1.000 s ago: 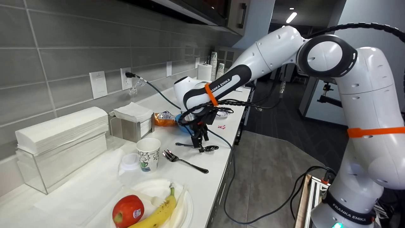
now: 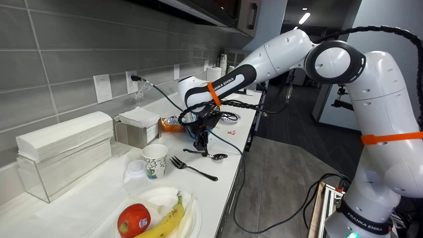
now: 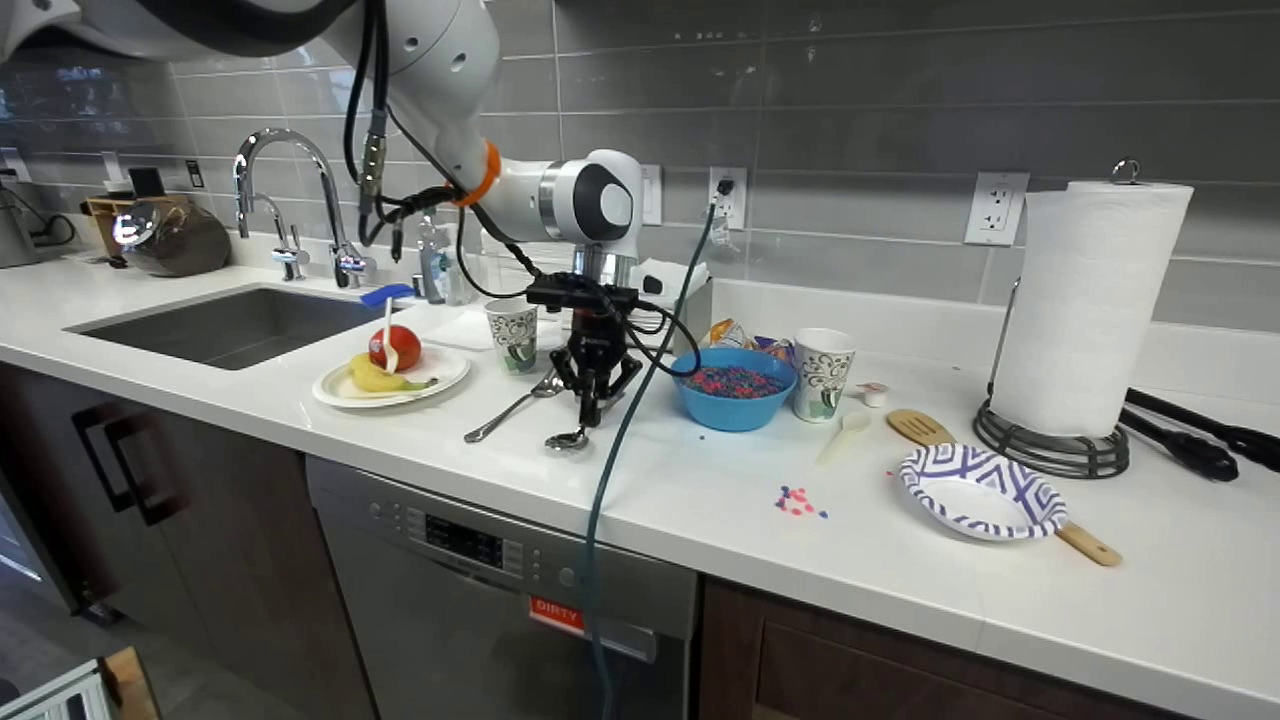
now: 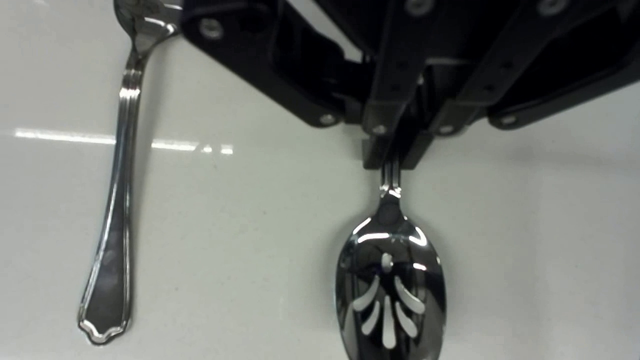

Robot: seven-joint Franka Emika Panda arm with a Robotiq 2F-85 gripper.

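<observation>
A slotted metal spoon (image 4: 390, 288) lies at the lower middle of the wrist view, bowl toward the bottom edge. My gripper points down and is shut on its handle just above the neck. In exterior view 1 my gripper (image 2: 204, 152) is low over the counter, with the spoon bowl (image 2: 219, 156) to its right. A metal fork (image 2: 193, 168) rests apart from the spoon, nearer that camera; only its handle and base show at the left of the wrist view. Exterior view 2 shows the spoon bowl (image 3: 567, 440) at or very near the counter.
A blue bowl (image 3: 735, 414) of small coloured pieces stands right beside the arm in exterior view 2. A paper cup (image 3: 513, 336) and a plate (image 3: 450, 380) with banana and red fruit are left. A hanging cable (image 3: 614, 462) crosses the counter's front edge.
In exterior view 1 the gripper has moved left and slightly up, from near the spoon's bowl to farther along its handle. The spoon has barely shifted.
</observation>
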